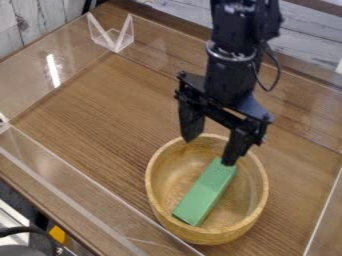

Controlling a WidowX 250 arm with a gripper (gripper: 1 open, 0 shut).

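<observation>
My black gripper point(214, 142) hangs over the back part of a round yellow bowl point(167, 200), its two fingers spread apart and open. Inside the bowl lies a green rectangular block point(205, 191), set diagonally, below and between the fingertips.
The wooden table point(80, 120) is clear to the left and right of the bowl. A clear V-shaped stand point(112, 35) stands at the back left. Pale walls border the table at the back, and a clear edge runs along the left.
</observation>
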